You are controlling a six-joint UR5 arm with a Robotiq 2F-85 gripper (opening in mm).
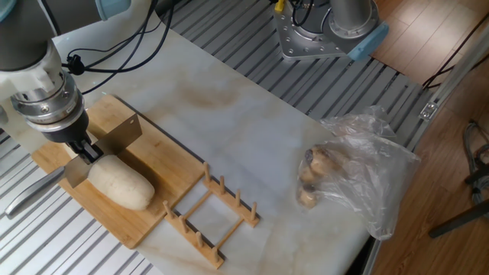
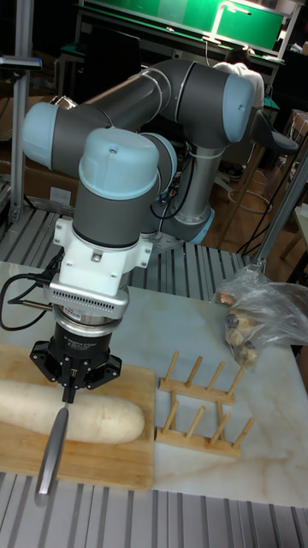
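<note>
My gripper (image 1: 91, 155) points down and is shut on a cleaver-like knife (image 1: 118, 138). The broad blade lies across the top of a thick white radish-like vegetable (image 1: 124, 184), and the metal handle (image 2: 53, 454) juts out past the board's near edge. Whether the blade touches or enters the vegetable cannot be made out. The vegetable rests lengthwise on a wooden cutting board (image 1: 166, 157). Its far part is hidden behind the gripper and blade in exterior view 2.
A wooden peg rack (image 1: 200, 202) stands right beside the board. Farther off, a clear plastic bag (image 1: 369, 179) with several brownish lumps (image 1: 322, 163) lies near the table's edge. The pale tabletop (image 1: 237, 130) between is clear. Black cables hang near the arm.
</note>
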